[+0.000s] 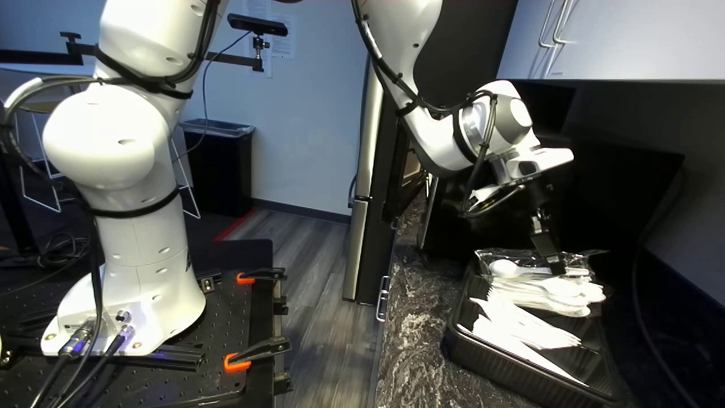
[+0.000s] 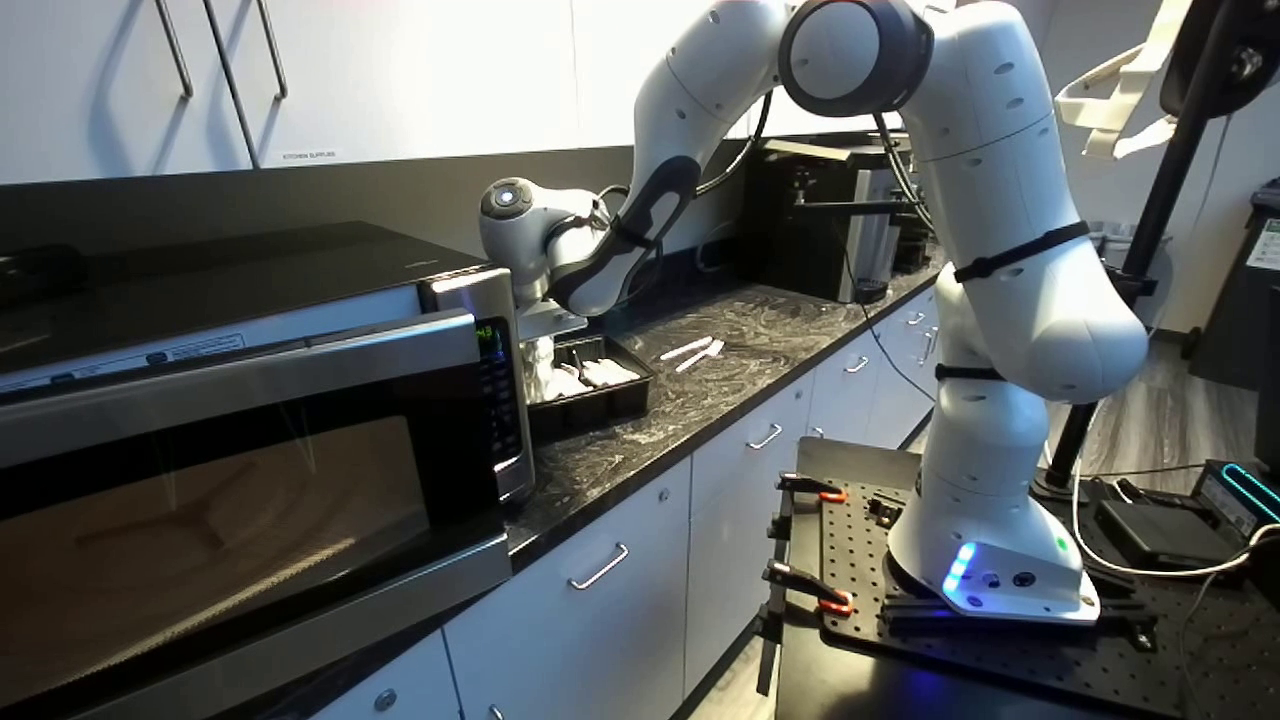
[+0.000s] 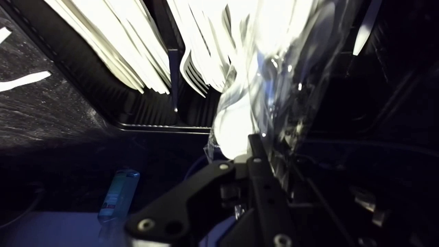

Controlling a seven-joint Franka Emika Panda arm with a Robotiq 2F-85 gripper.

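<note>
Inside a black cutlery tray on the counter lies a clear plastic bag with white spoons in it. My gripper is tilted down over the bag's far end, shut on the clear plastic; the wrist view shows the film bunched against a dark finger. A white spoon bowl lies right beside that finger, and the second finger is mostly lost in the dark. White forks and knives fill the compartments alongside.
An open-doored microwave stands close beside the tray. Loose white cutlery lies on the marble-patterned counter, which is otherwise clear there. Behind the tray is a dark wall; cabinets hang above.
</note>
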